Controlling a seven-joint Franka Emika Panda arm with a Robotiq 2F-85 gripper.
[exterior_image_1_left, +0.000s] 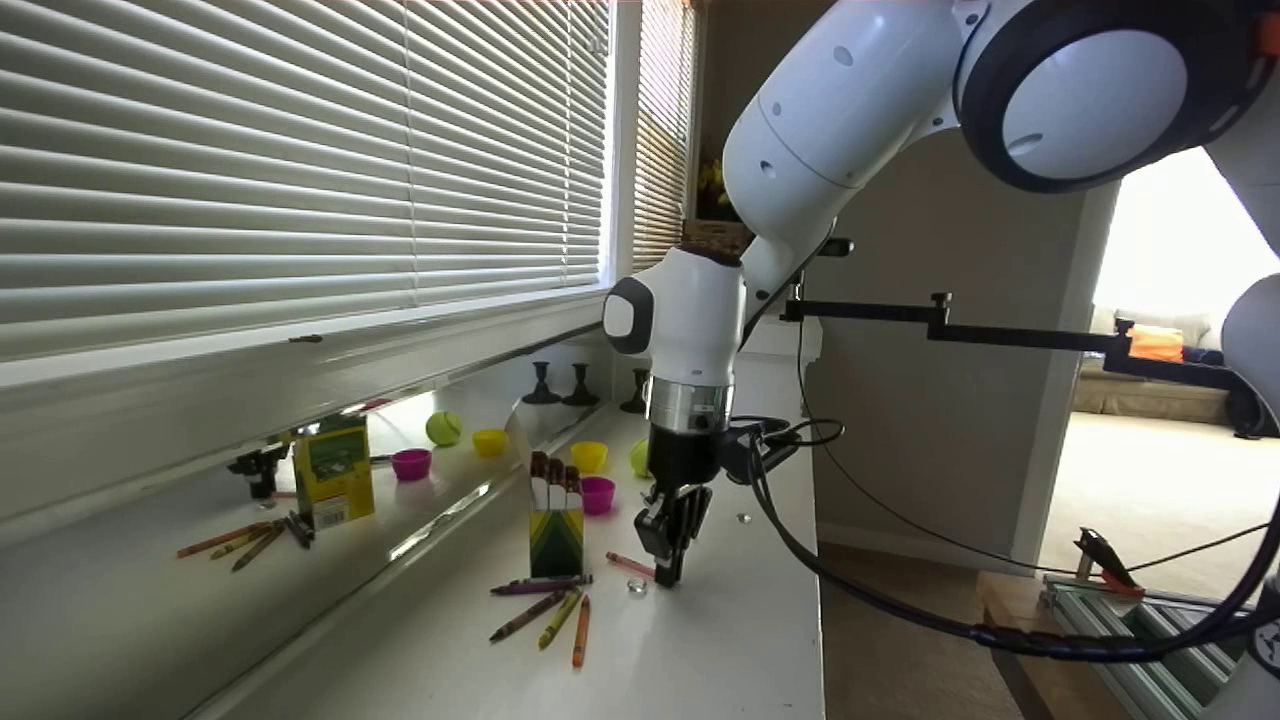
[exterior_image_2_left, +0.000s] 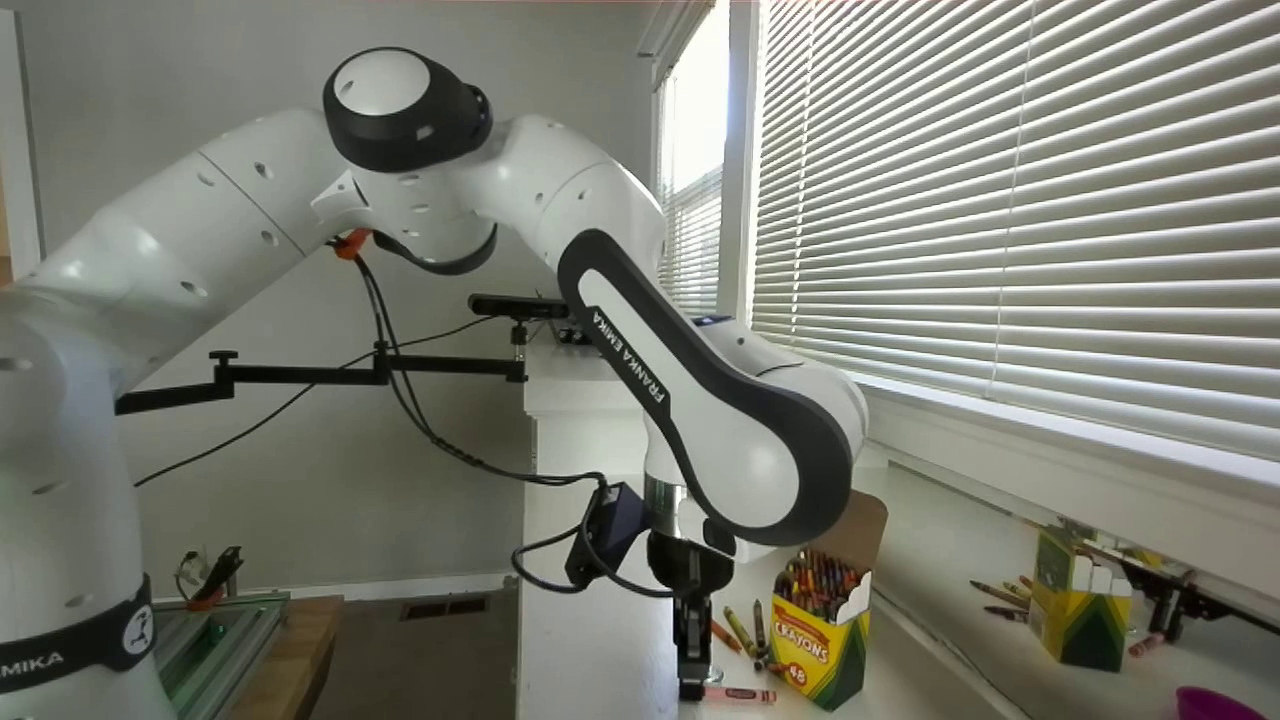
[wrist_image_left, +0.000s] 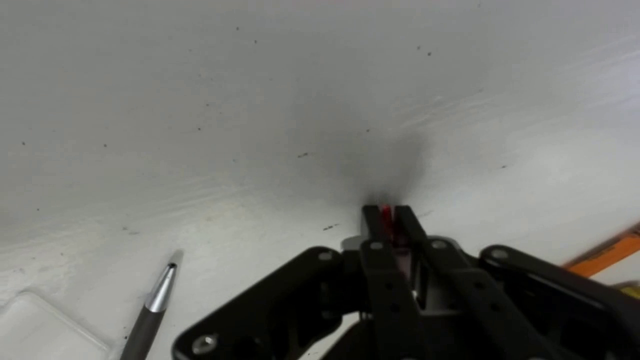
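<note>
A pinkish-red crayon (exterior_image_1_left: 627, 563) lies low at the white surface, its wrapper (exterior_image_2_left: 740, 695) showing beside the fingers in exterior view 2. My gripper (exterior_image_1_left: 667, 581) points down and is shut on this crayon. Between the fingertips in the wrist view a red sliver of the crayon (wrist_image_left: 387, 213) shows; most of the rest is hidden by the fingers (wrist_image_left: 373, 231). The green and yellow crayon box (exterior_image_1_left: 557, 542) stands upright nearby with its lid up, crayons inside (exterior_image_2_left: 823, 581).
Purple (exterior_image_1_left: 542, 586), dark (exterior_image_1_left: 525, 617), yellow (exterior_image_1_left: 559, 620) and orange (exterior_image_1_left: 581, 634) crayons lie before the box. Magenta (exterior_image_1_left: 596, 494) and yellow (exterior_image_1_left: 588, 456) cups stand behind. A pen (wrist_image_left: 150, 318) and clear plastic (wrist_image_left: 45, 336) lie near the gripper. A mirror-like wall borders the counter.
</note>
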